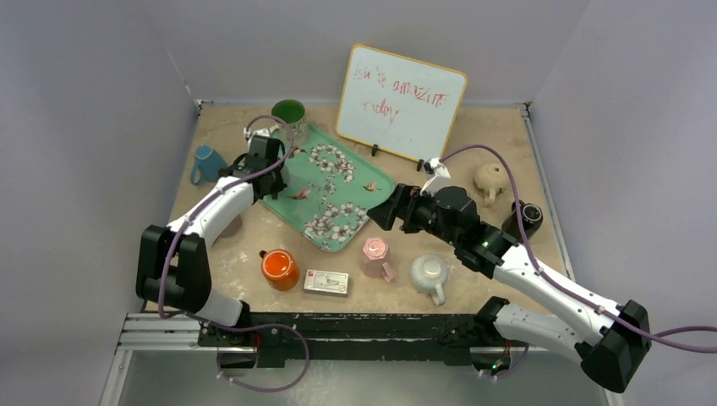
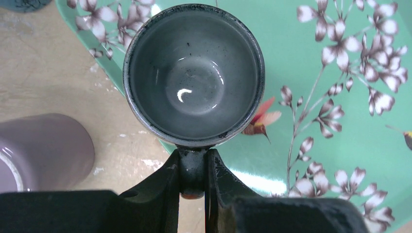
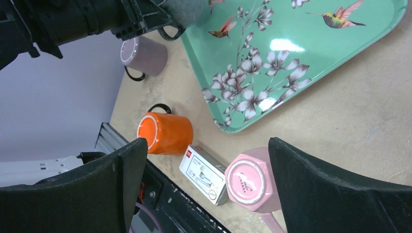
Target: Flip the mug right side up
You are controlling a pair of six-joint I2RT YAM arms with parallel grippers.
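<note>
My left gripper is shut on the handle of a dark grey-blue mug (image 2: pixel 194 77), seen with its opening toward the left wrist camera, over the left part of the green floral tray (image 1: pixel 338 237). In the top view the mug is mostly hidden under the arm. My right gripper (image 1: pixel 391 207) stands open, with nothing visible between its fingers, above and near the tray's right corner and the pink upside-down mug (image 3: pixel 245 182).
Upturned orange (image 1: pixel 279 269) and purple (image 3: pixel 148 56) mugs, a boxed item (image 1: pixel 325 283), a blue mug, a white teapot (image 1: pixel 429 271), a beige pot (image 1: pixel 490 178) and a black mug (image 1: pixel 524 222) surround the tray, and a green mug stands on it at its back corner. A whiteboard stands behind.
</note>
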